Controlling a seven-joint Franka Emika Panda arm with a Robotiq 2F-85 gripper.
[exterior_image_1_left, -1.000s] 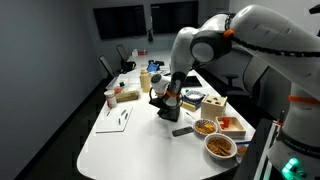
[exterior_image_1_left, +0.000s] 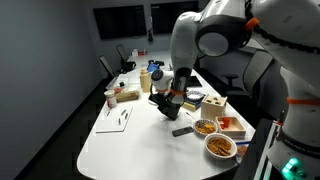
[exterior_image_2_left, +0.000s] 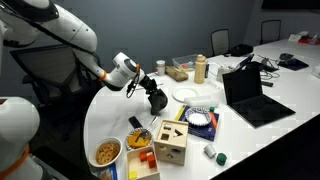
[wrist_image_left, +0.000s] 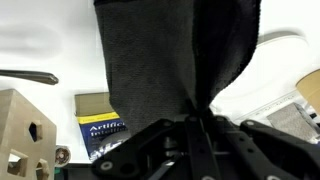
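A dark grey cloth (wrist_image_left: 150, 60) hangs from my gripper, which is shut on it; the cloth fills the middle of the wrist view. In the second exterior view the cloth (exterior_image_2_left: 158, 101) droops below the gripper (exterior_image_2_left: 150, 88), near the middle of the white table. The first exterior view shows the dark cloth (exterior_image_1_left: 172, 110) under the arm. Whether its lower edge touches the table is hard to tell.
A wooden block with holes (exterior_image_2_left: 173, 143), a bowl (exterior_image_2_left: 103, 152), a bowl of orange food (exterior_image_2_left: 138, 138) and a box (exterior_image_2_left: 142, 163) stand at the near side. A laptop (exterior_image_2_left: 255, 100) and plate (exterior_image_2_left: 186, 95) lie beyond. The table's left part is mostly clear in the first exterior view.
The arm has shifted somewhat, its upper links swinging toward the right and nearer the camera. The dark cloth stays with the gripper in about the same area.
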